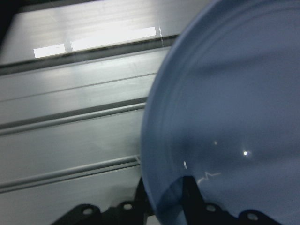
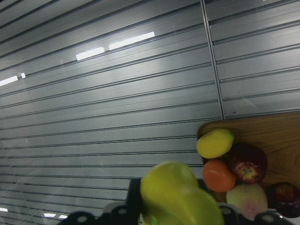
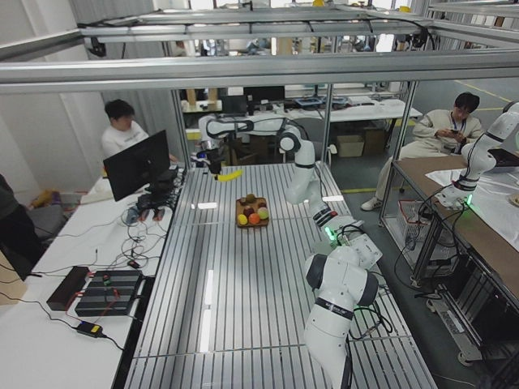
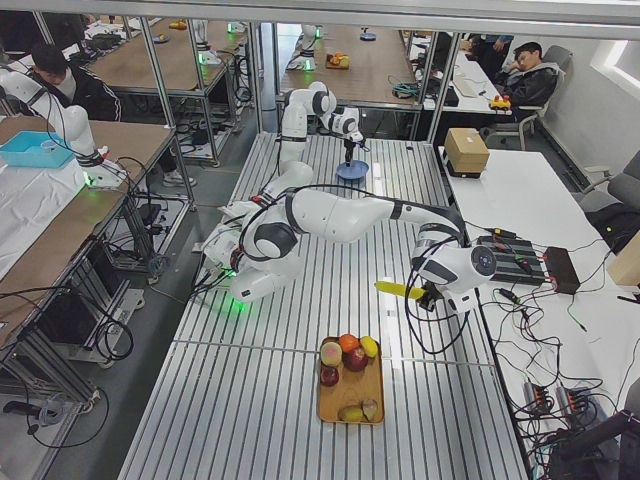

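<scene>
A yellow banana [image 3: 229, 176] [image 4: 397, 289] is held up in my right gripper [image 3: 213, 165], which is shut on it; in the right wrist view the banana [image 2: 180, 197] fills the lower middle. Below it sits a wooden tray [image 4: 350, 400] with a lemon [image 2: 214, 143], an orange [image 2: 218, 175], apples [image 2: 247, 163], a peach [image 2: 246, 199] and other fruit. A blue plate [image 4: 352, 171] [image 1: 225, 93] lies at the other end of the table, with my left gripper [image 4: 349, 158] at its rim. In the left wrist view its dark fingers straddle the rim; I cannot tell whether they are closed on it.
The slatted metal table [image 3: 219, 284] has free room between tray and plate. A white side table [image 3: 73, 340] carries cables, power units [image 3: 109, 292] and a monitor [image 3: 138, 166]. A neighbouring bench with another arm stands beyond the other side.
</scene>
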